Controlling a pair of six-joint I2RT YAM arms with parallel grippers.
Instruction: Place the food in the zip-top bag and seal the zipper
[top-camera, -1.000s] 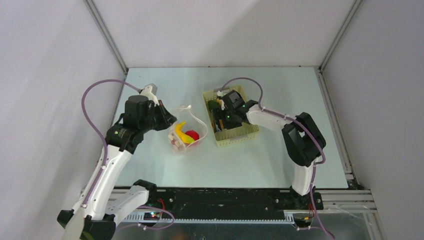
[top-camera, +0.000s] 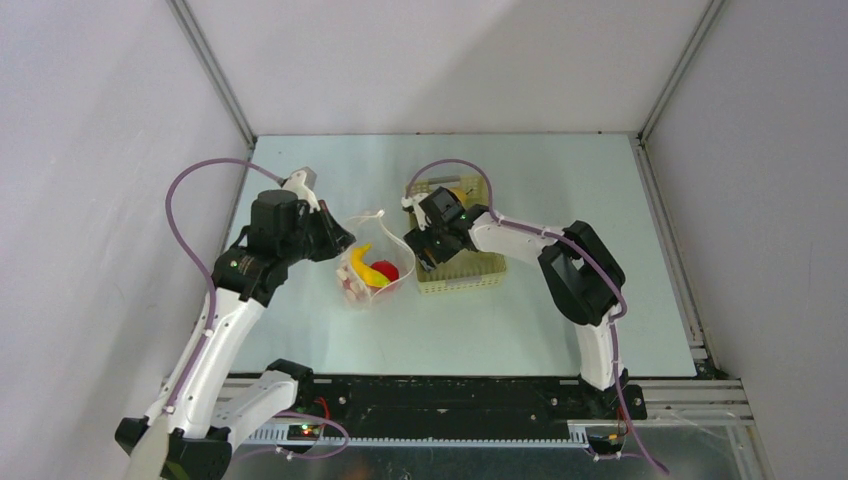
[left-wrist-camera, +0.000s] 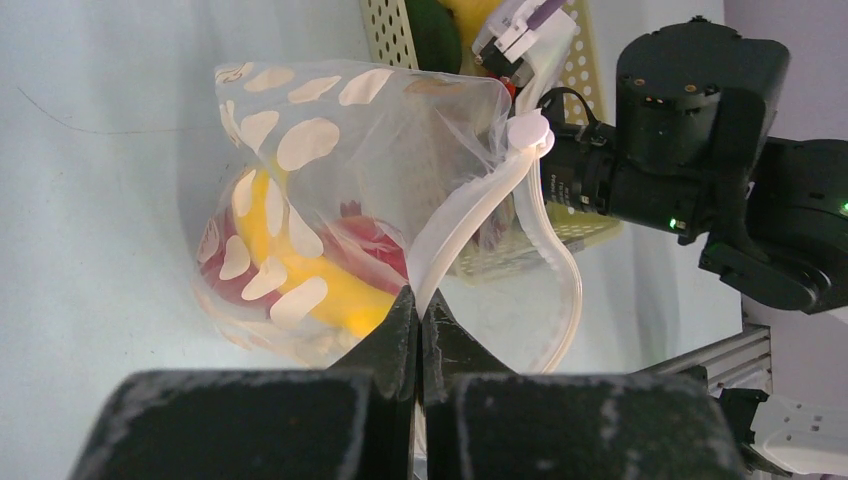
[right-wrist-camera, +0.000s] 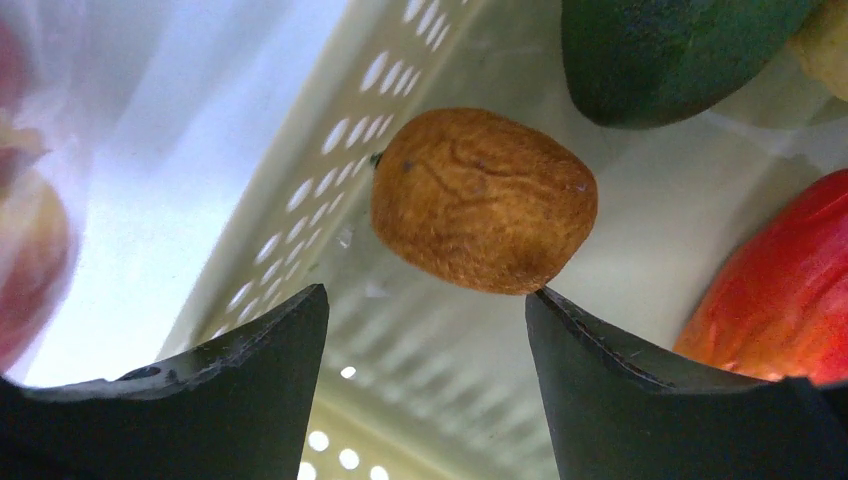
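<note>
The clear zip top bag (top-camera: 360, 290) holds a yellow banana (top-camera: 365, 267), a red round food (top-camera: 386, 270) and pinkish items. My left gripper is shut on the bag's rim, whose white zipper strip runs up from its fingertips. My right gripper is inside the yellow basket (top-camera: 460, 285), fingers apart, just short of a brown potato-like food (right-wrist-camera: 480, 200) by the basket's wall. A dark green food (right-wrist-camera: 680, 50) and a red one (right-wrist-camera: 770, 280) lie beside it.
The basket stands right of the bag, very close to it. Bare table (top-camera: 470, 340) shows in front of both and at the right. A yellow food (right-wrist-camera: 820, 45) sits at the corner of the right wrist view.
My right arm and gripper have moved left toward the bag, and the basket has shifted slightly left too. My left arm and the bag look unchanged.
</note>
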